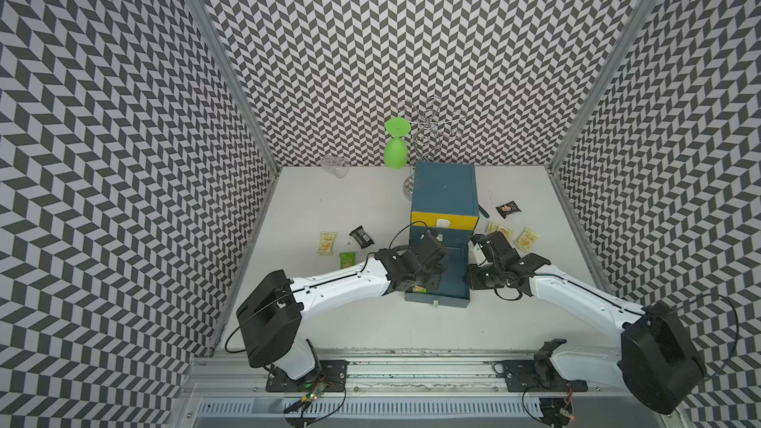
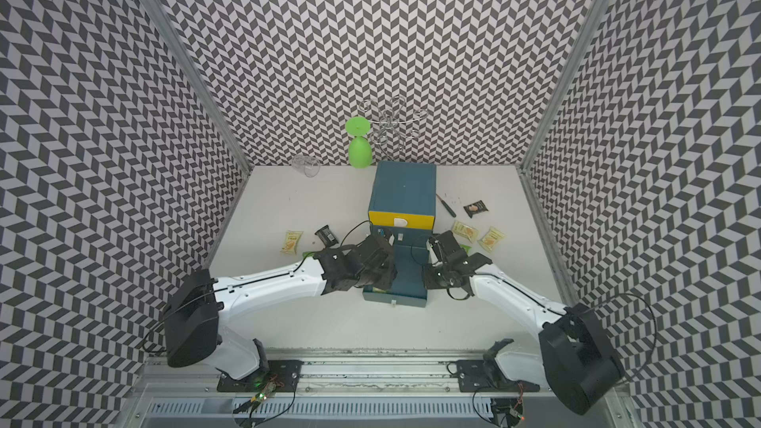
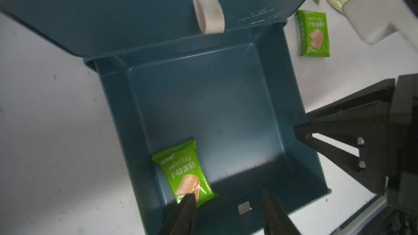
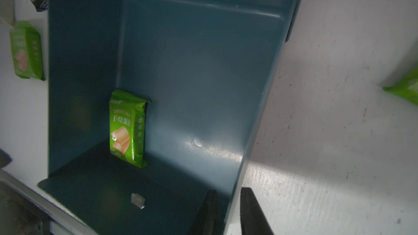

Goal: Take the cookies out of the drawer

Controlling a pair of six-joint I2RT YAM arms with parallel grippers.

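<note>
The open lower drawer (image 4: 191, 74) of the blue box holds one green cookie pack (image 3: 185, 169) at its front left. My left gripper is over the drawer, above the pack, its fingertips apart with nothing seen between them. My right gripper is at the drawer's right wall, fingertips a little apart around the rim; whether they touch it I cannot tell. In the top views both wrists partly hide the drawer.
Green packs (image 4: 26, 50) lie on the table either side of the drawer, with cream and black packs (image 1: 360, 236) farther out. A green goblet-like object (image 1: 396, 150) hangs upside down from a wire rack at the back. The front table strip is clear.
</note>
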